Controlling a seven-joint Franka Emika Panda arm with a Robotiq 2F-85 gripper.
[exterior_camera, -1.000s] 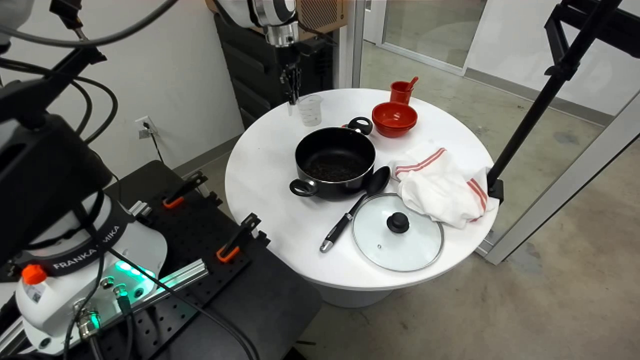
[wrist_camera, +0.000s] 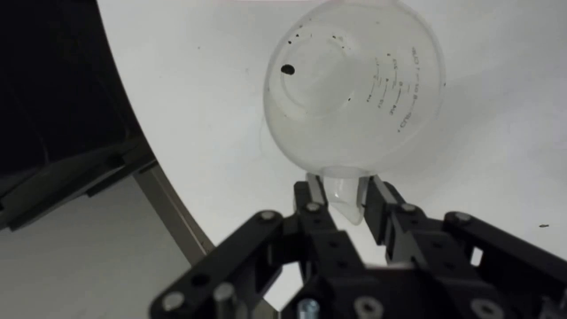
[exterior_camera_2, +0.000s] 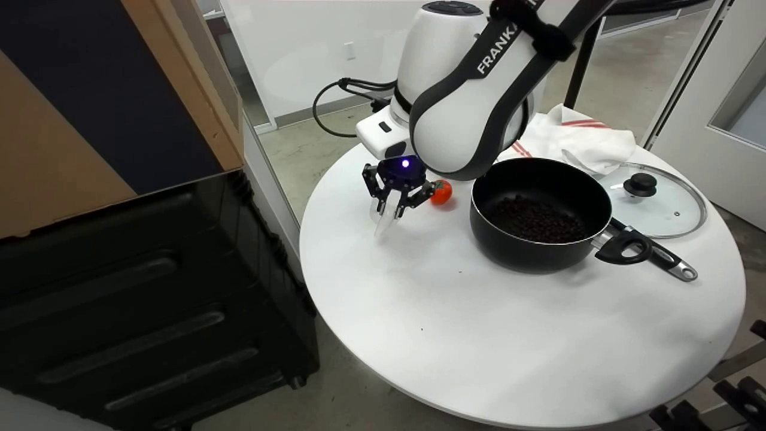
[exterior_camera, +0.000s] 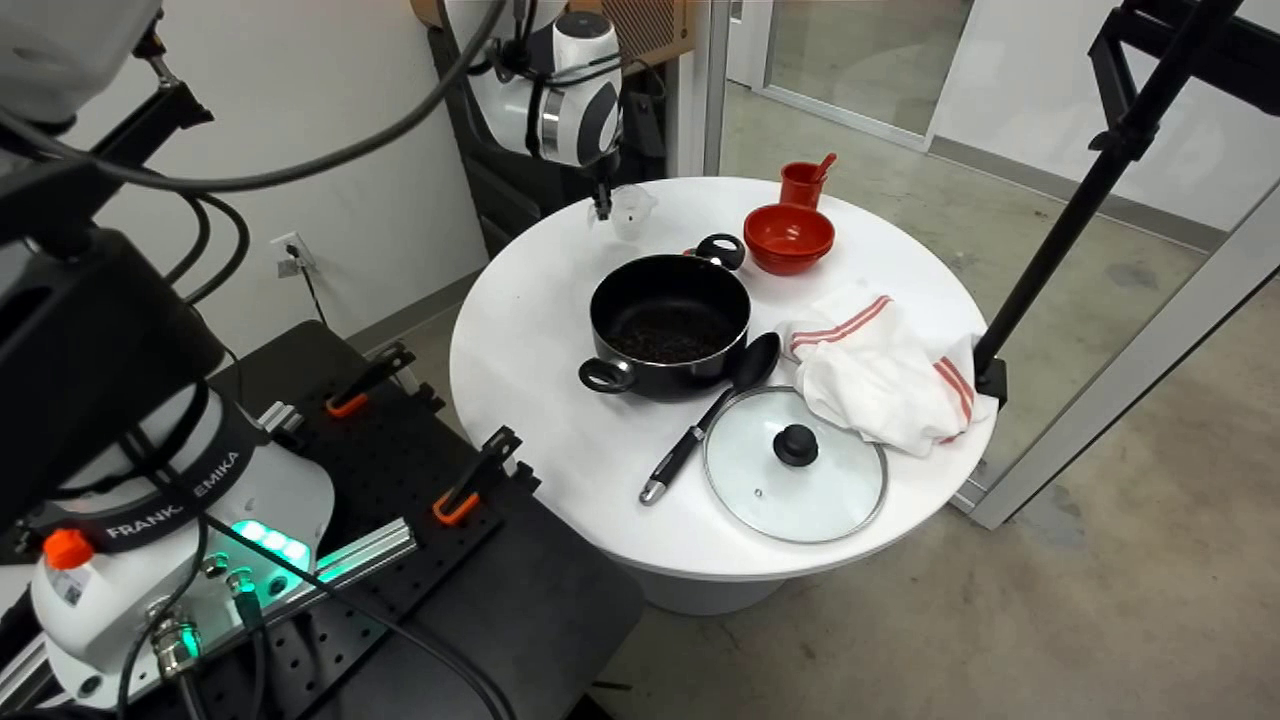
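A clear plastic measuring cup [wrist_camera: 361, 122] with printed marks fills the upper part of the wrist view, its inside facing the camera and a few dark specks in it. My gripper is shut on the cup's handle [wrist_camera: 341, 188], which shows between the two fingers. In exterior view 1 the cup [exterior_camera: 632, 209] looks tilted beside my gripper [exterior_camera: 602, 206] at the far left of the table. Exterior view 2 shows my gripper [exterior_camera_2: 393, 208] low over the table; the clear plastic is faint there. I cannot tell whether the cup touches the table.
The black pot [exterior_camera_2: 542, 215] with dark beans stands near the gripper, a tomato [exterior_camera_2: 441, 191] between them. Red bowls [exterior_camera: 788, 238], a red cup [exterior_camera: 800, 186], a towel [exterior_camera: 894, 372], a black spoon [exterior_camera: 720, 414] and a glass lid [exterior_camera: 768, 480] lie around. The table's near side [exterior_camera_2: 459, 345] is clear.
The arm has turned and come lower, and the wrist is angled differently. The cup, upright on the table a second ago, now looks tilted and a little farther back.
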